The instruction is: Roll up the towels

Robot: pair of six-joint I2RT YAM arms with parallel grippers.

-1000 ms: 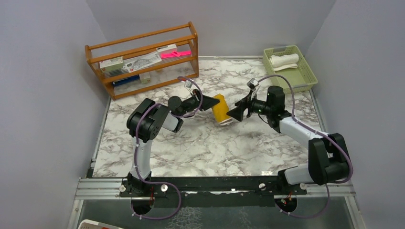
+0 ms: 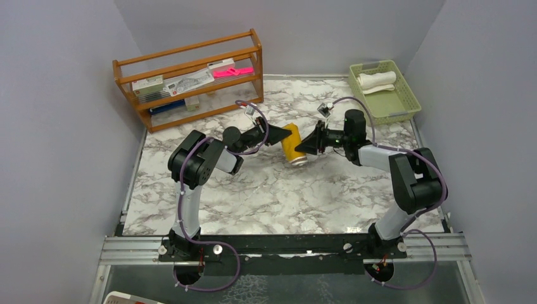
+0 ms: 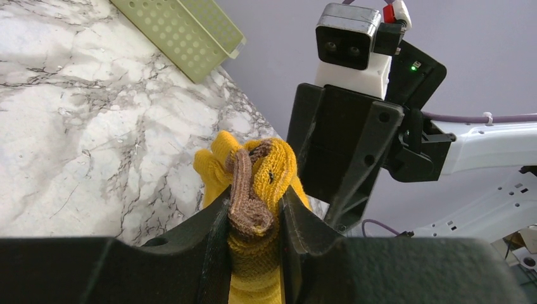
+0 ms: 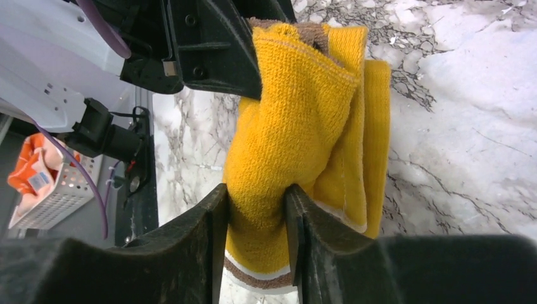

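A yellow towel [image 2: 291,143], folded into a thick bundle with brown and white edging, hangs slanted between my two grippers. My left gripper [image 2: 284,133] is shut on its upper end, and in the left wrist view the brown edge bunches between the fingers. On its lower right side is my right gripper [image 2: 303,149]. In the right wrist view the towel's rolled edge [image 4: 272,171] lies between that gripper's part-open fingers [image 4: 215,209]; whether both press on it cannot be told. The towel's lower end, with its white and brown band, sticks out below the right fingers.
At the back right stands a green basket [image 2: 405,115] with white rolled towels [image 2: 377,80] in it. A wooden rack [image 2: 183,63] with boxes and a pink item fills the back left. The front of the marble table [image 2: 285,209] is clear.
The right gripper has moved left and in against the towel, and its fingers have drawn closer together. The towel's lower end has shifted slightly. The left arm has held still.
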